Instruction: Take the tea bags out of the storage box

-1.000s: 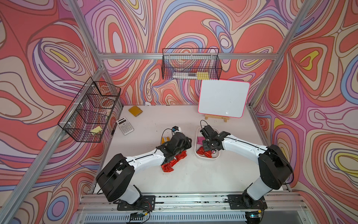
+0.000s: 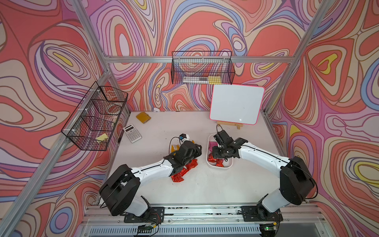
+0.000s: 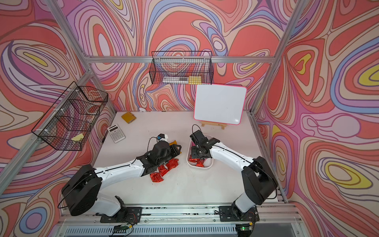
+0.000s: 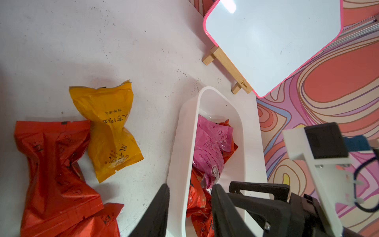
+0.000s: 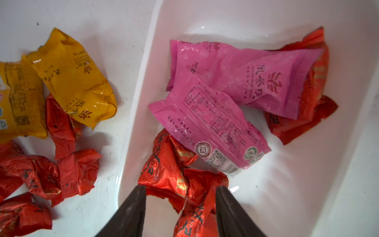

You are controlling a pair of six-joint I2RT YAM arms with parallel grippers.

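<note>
The white storage box (image 5: 300,169) holds pink tea bags (image 5: 209,126) and red tea bags (image 5: 165,165). Left of it on the table lie yellow tea bags (image 5: 71,79) and several red tea bags (image 4: 59,169). My right gripper is over the box, open, its fingertips either side of red bags at the lower part. My left gripper stands beside the box above the loose bags, its fingers apart with nothing seen between them but the box wall and contents behind.
A whiteboard on a wooden easel (image 2: 236,103) stands behind the box. A calculator (image 2: 132,133) and a yellow square object (image 2: 143,117) lie at the back left. Wire baskets (image 2: 94,118) hang on the frame. The table's front is clear.
My right gripper has shifted slightly. The left arm has moved only a little. The red bags in the box have shifted.
</note>
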